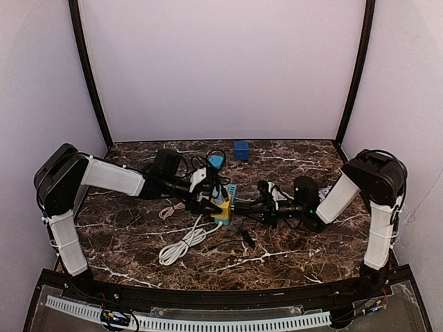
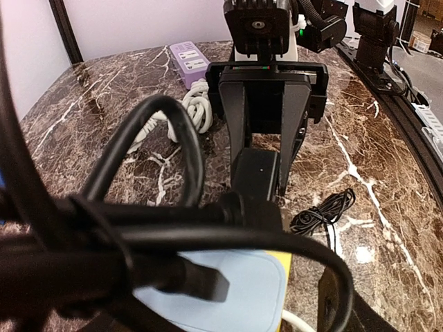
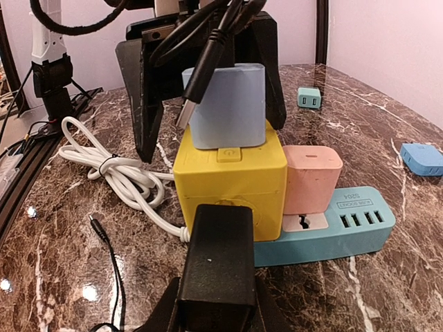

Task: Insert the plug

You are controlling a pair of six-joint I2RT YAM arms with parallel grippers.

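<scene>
A yellow cube [image 3: 232, 183] sits on the teal power strip [image 3: 318, 245], with a light blue block [image 3: 228, 111] on top. My left gripper stands open, its fingers spread about the light blue block; contact is unclear. A black cable with a metal plug end [image 3: 185, 114] slants down before this block; what holds it cannot be told. My right gripper [image 1: 242, 209] is shut on a black block, also seen as the black block [image 2: 256, 173] in the left wrist view. It lies close to the yellow cube's side; whether they touch is hidden.
A pink adapter [image 3: 313, 178] stands on the strip beside the yellow cube. The white cord [image 1: 183, 247] lies coiled in front, and a thin black cable [image 1: 248, 238] near it. Blue boxes [image 1: 241, 151] are at the back. The front right table is clear.
</scene>
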